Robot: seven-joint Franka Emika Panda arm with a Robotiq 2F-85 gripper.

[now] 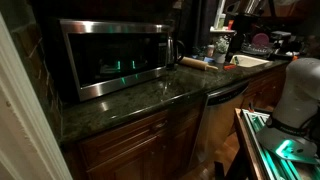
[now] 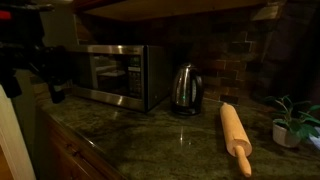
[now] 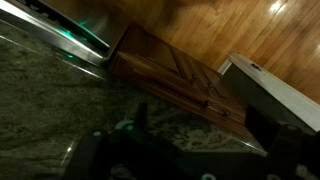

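In the second exterior view my dark gripper (image 2: 33, 90) hangs at the left, above the near end of the counter and in front of the microwave (image 2: 118, 72). Its two fingers point down and stand apart, with nothing visible between them. The wrist view looks down past the gripper onto the dark green countertop (image 3: 55, 115), the wooden cabinet fronts and the floor; the fingers are dark and wide apart there. In the first exterior view, the arm's white base (image 1: 297, 110) fills the right side.
A kettle (image 2: 186, 88) stands right of the microwave. Beyond it a wooden rolling pin (image 2: 234, 135) lies on the counter, and a potted plant (image 2: 292, 122) is at the far right. The countertop (image 1: 140, 99) before the microwave is clear; drawers (image 1: 125, 140) sit below its edge.
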